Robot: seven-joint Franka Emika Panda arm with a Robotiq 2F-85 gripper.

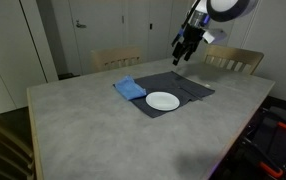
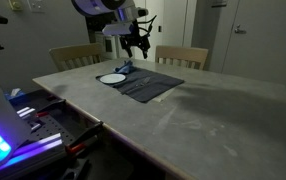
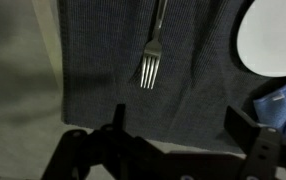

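Observation:
My gripper (image 1: 182, 57) hangs in the air over the far right part of a dark placemat (image 1: 164, 82). Its fingers stand wide apart in the wrist view, with nothing between them. A silver fork (image 3: 151, 63) lies on the placemat, tines toward the gripper and a little ahead of it, apart from the fingers. On the mat rests a white round plate (image 1: 163, 101), cut off by the wrist view's right edge. Beside the plate is a crumpled blue cloth (image 1: 129, 88), partly hidden behind the right finger in the wrist view.
Much of the pale table (image 1: 73, 125) is bare, chiefly left of the mat in exterior view 1. Chairs (image 1: 233, 61) stand along its far side. The robot's dark base (image 1: 263, 150) sits at the near right.

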